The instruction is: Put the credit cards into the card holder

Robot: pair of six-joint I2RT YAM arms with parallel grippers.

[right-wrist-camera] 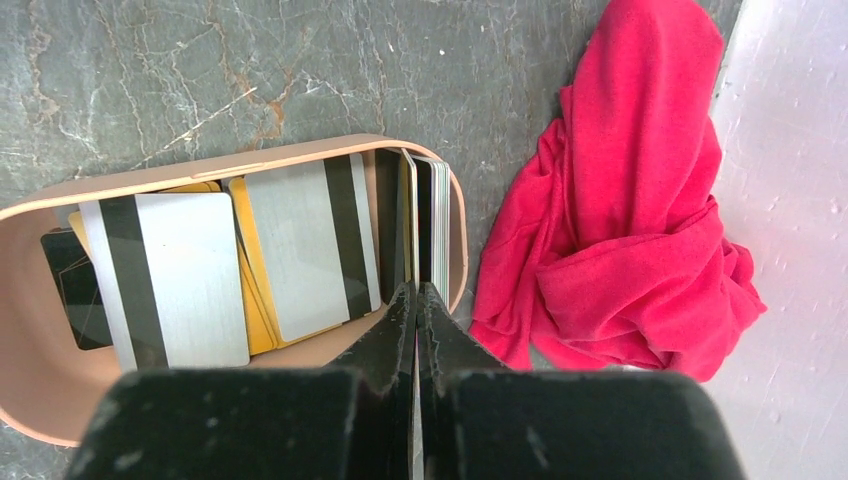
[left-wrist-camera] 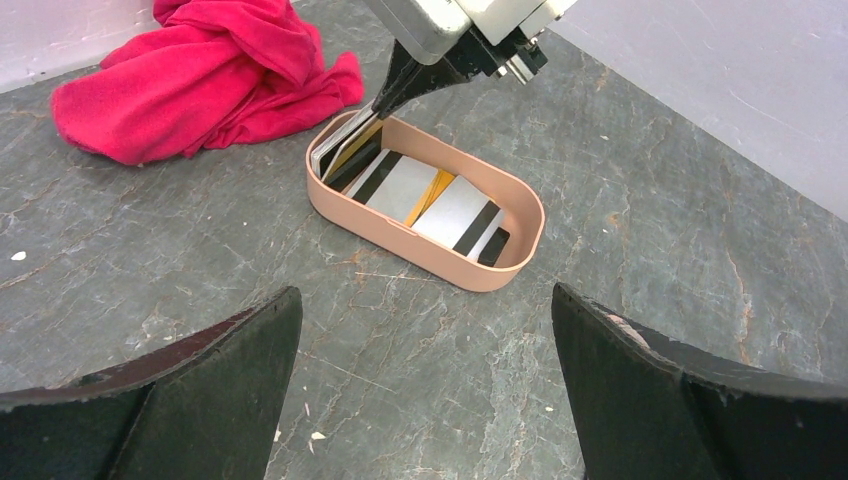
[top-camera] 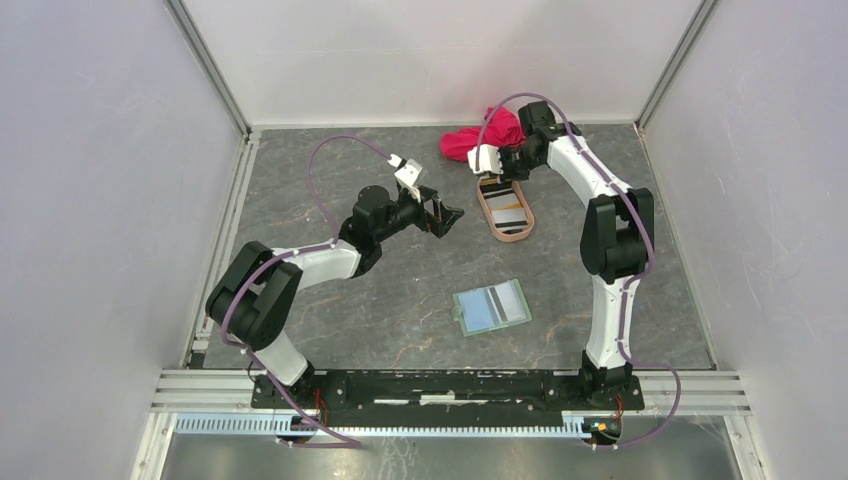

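A pink oval box (left-wrist-camera: 420, 250) holds several cards: silver ones with dark stripes (right-wrist-camera: 188, 270), yellow ones (right-wrist-camera: 258, 320) and an upright stack (right-wrist-camera: 436, 220) at the end by the red cloth. At that end my right gripper is shut, its tips down at the upright cards; none is clearly held. My left gripper stands open with nothing between its fingers, left of the box in the top view. A flat pale green item with blue and striped silver faces (top-camera: 480, 308), probably the card holder, lies at the front of the table.
A crumpled red cloth (left-wrist-camera: 210, 90) lies behind the box against the back wall. The middle and left of the table (top-camera: 330, 330) are clear. Walls enclose the back and sides.
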